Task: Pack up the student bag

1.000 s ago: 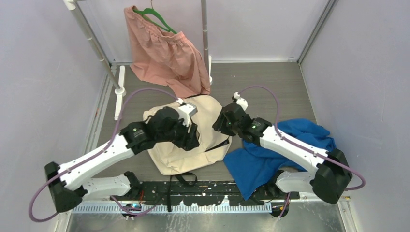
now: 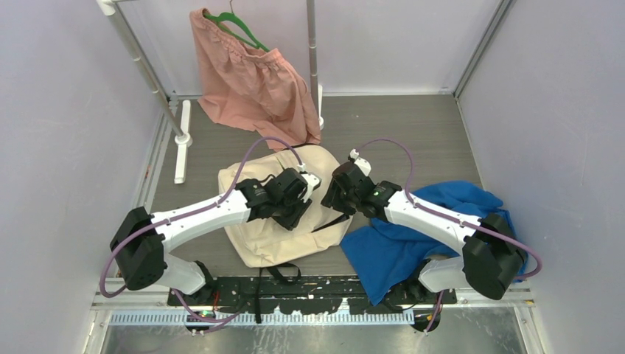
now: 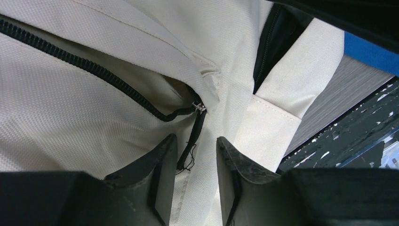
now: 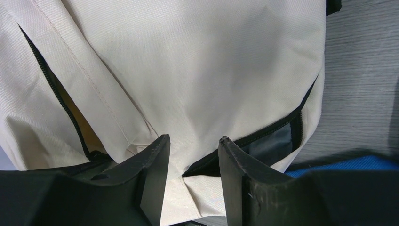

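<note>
A cream bag (image 2: 254, 240) lies flat on the floor, partly covered by both arms in the top view. Its black main zipper (image 3: 101, 70) is partly parted, with the slider (image 3: 199, 107) and a dark pull tab (image 3: 192, 136) hanging toward my left gripper. That gripper is open, its fingertips on either side of the tab's lower end; nothing is clamped. Over the bag's right part, my right gripper is open too, with only bag fabric and a dark pocket opening (image 4: 270, 146) beyond its fingers.
A blue cloth (image 2: 387, 254) is spread at the bag's right, under the right arm. Pink clothing (image 2: 254, 85) hangs on a green hanger (image 2: 239, 28) behind the bag, between rack poles (image 2: 312, 55). Bare floor (image 2: 394, 122) shows at the back right.
My left arm has reached forward and to the right, its gripper lower over the bag. The right arm has shifted slightly left and down. Bag and cloth look unmoved.
</note>
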